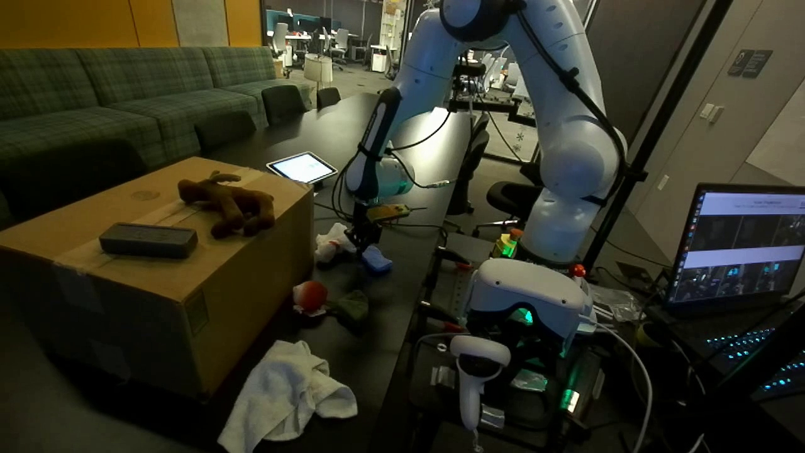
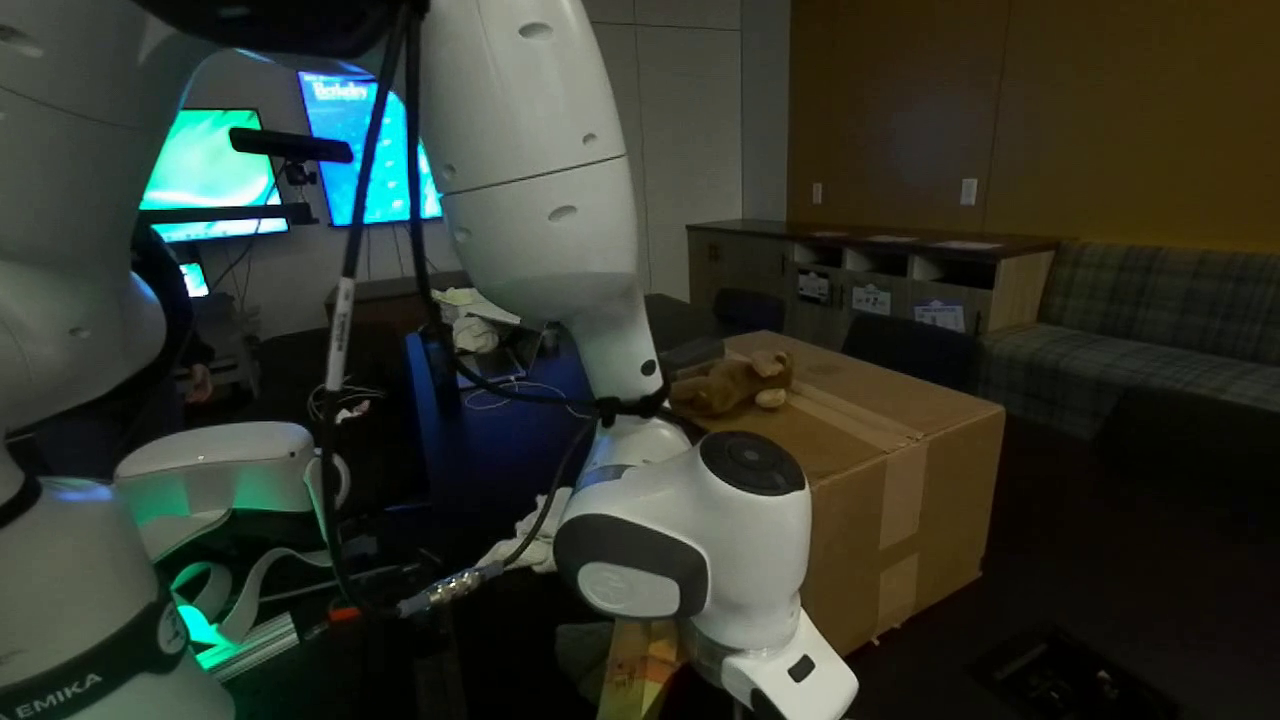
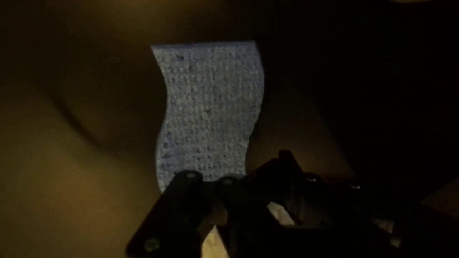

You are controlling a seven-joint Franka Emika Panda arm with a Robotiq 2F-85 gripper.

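A light-blue, wavy-sided sponge (image 3: 211, 107) with a textured face fills the middle of the wrist view. Its near end meets the fingertips of my gripper, which is shut on that end. From the first exterior view, the sponge (image 1: 377, 260) shows just right of the dark gripper (image 1: 365, 240), over the black table. Whether it hangs clear of the tabletop I cannot tell. In the second exterior view the arm's wrist hides both the fingers and the sponge.
Close left of the gripper lies a white soft toy (image 1: 332, 243). Nearer are a red-and-white object (image 1: 309, 296), a dark green item (image 1: 351, 307) and a white towel (image 1: 290, 392). A large cardboard box (image 1: 249, 309) bounds the left; a tablet (image 1: 302, 167) lies behind.
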